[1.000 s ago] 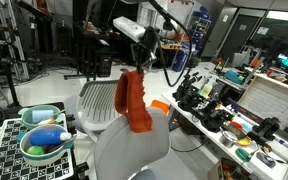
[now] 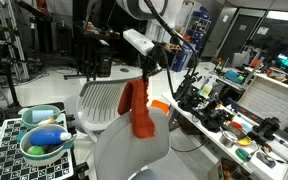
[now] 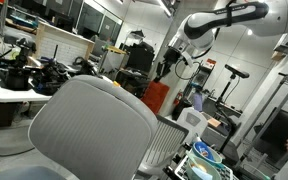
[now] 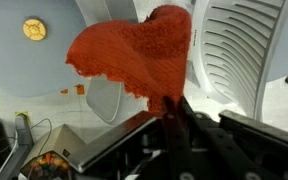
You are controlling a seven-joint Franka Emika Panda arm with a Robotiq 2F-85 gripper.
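Observation:
A red-orange cloth (image 2: 139,108) hangs from my gripper (image 2: 145,74), beside the backrest of a grey chair (image 2: 124,150). In exterior view 2 the cloth (image 3: 156,97) shows behind the large grey chair back (image 3: 89,115). Seen from the wrist, the cloth (image 4: 139,50) spreads out beyond the fingers, and my gripper is shut on its near edge. The fingertips are dark and partly blurred there, and the cloth hides part of what lies below.
A slatted white chair (image 2: 102,101) stands close behind the cloth. Bowls (image 2: 46,142) with several items sit at the left. A long bench (image 2: 219,118) crowded with tools runs along the right.
The cloth has moved slightly down and to the right in exterior view 1, still hanging from the gripper. The chairs and bowls have not moved.

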